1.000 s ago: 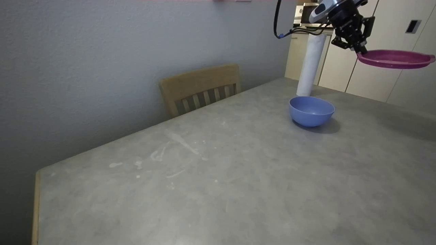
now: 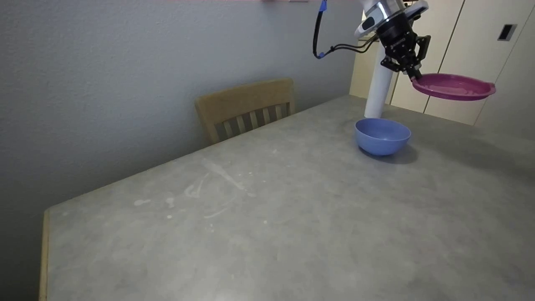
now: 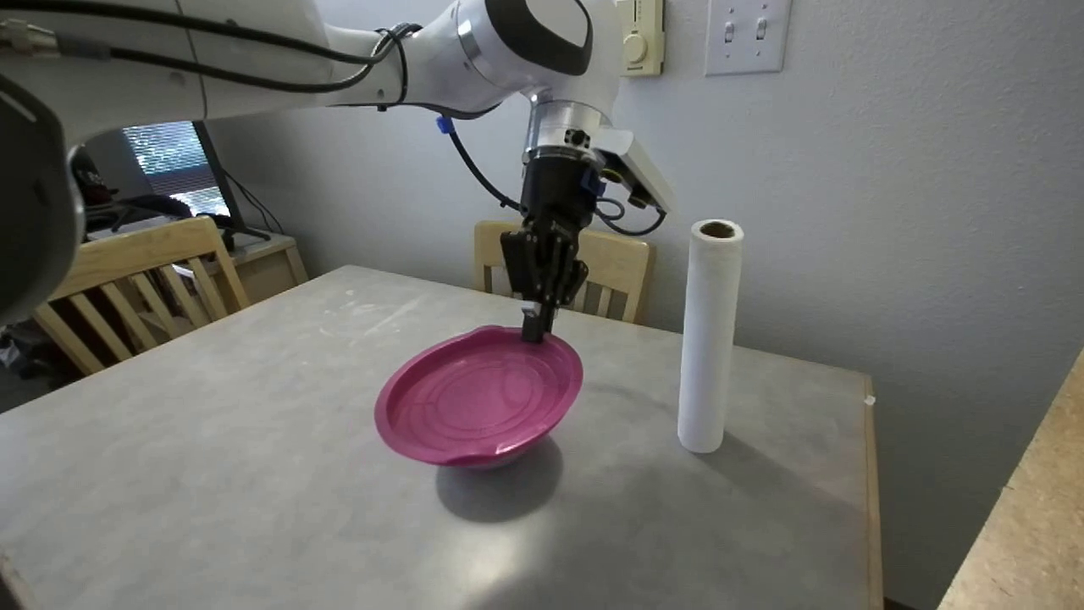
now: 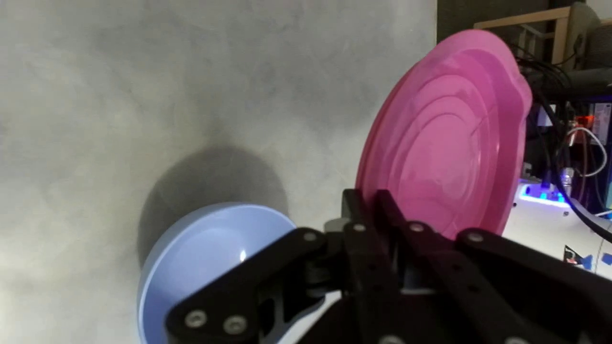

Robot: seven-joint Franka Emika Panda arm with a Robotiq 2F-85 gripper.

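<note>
A shallow pink lid (image 3: 478, 396) hangs in the air above the table, its dished inner face upward. My gripper is shut on its rim, with the rest of the lid reaching out past the fingertips. A blue bowl (image 2: 382, 138) stands upright on the table, below the lid's height and off to one side in exterior view 1. In the wrist view the same bowl (image 4: 212, 252) shows at lower left, partly covered by my gripper; what shows of its inside is empty. Exterior view 2 has the bowl almost wholly hidden behind the lid.
A tall white roll (image 3: 709, 335) stands upright on the table near the bowl. Wooden chairs (image 2: 245, 108) are at the table's edge. The grey tabletop (image 2: 281, 210) is otherwise bare, with wide free room.
In exterior view 1 my gripper and the lid have moved left and somewhat lower, closer to the bowl. The lid is still held by its rim. The bowl and roll have stayed put.
</note>
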